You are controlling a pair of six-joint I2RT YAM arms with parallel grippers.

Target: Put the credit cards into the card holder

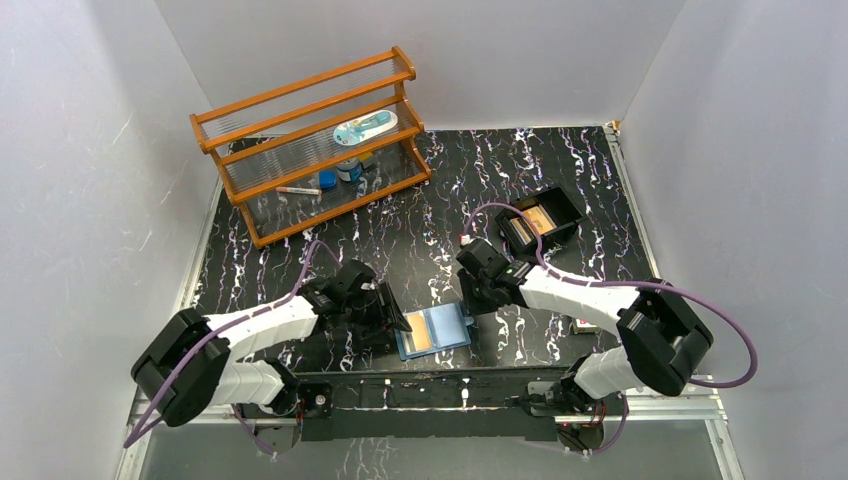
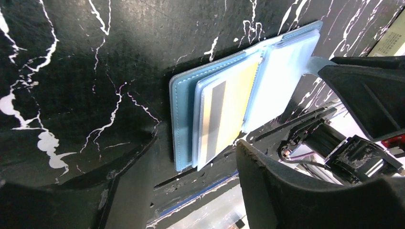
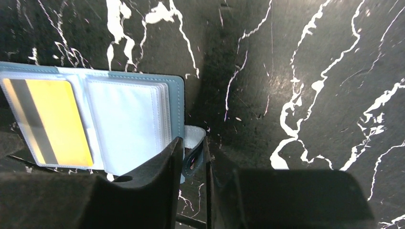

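The open blue card holder [image 1: 448, 325] lies at the table's front middle. A yellow card with a dark stripe [image 3: 64, 121] sits in its left sleeve, beside clear stacked sleeves [image 3: 124, 124]. My left gripper stands open at the holder's left end, nothing seen between its fingers. My right gripper is at the holder's right end, its fingertips close together around the small strap tab [image 3: 194, 134]; whether they grip it is unclear.
A black box [image 1: 565, 210] with cards stands at the back right. A wooden shelf rack [image 1: 300, 225] fills the back left. Table centre is clear.
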